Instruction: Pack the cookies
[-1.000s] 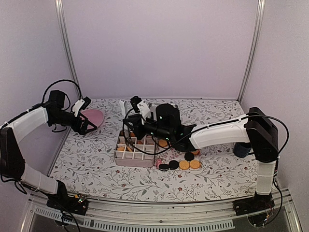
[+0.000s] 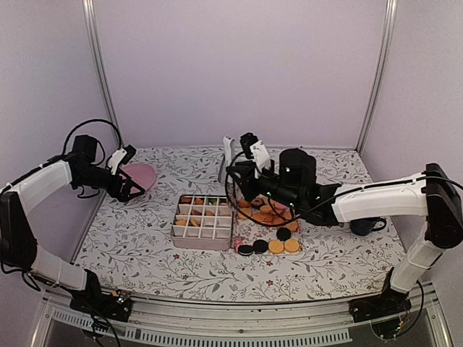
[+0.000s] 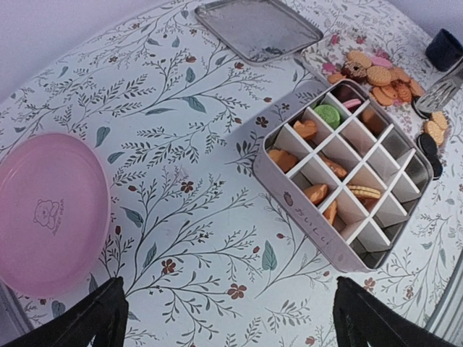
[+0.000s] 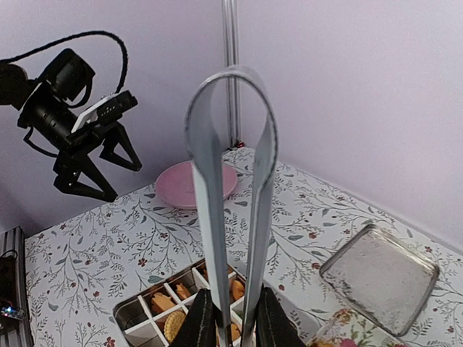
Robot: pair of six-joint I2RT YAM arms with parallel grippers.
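A divided box [image 2: 202,238] with cookies in several compartments stands mid-table; in the left wrist view it shows a green and a pink cookie among orange ones. Loose cookies [image 3: 378,74] lie to its right. My right gripper is shut on silver tongs [image 4: 262,217], held upright over the right side of the box and the cookie area. My left gripper [image 2: 124,189] hangs open and empty at the left, near the pink plate [image 3: 47,213].
A metal tray [image 4: 378,275] lies behind the box and cookies. A dark mug [image 2: 365,225] stands at the right. The table's front part is clear.
My right arm has moved to the right with the tongs, from over the box toward the loose cookies. The left arm has stayed still.
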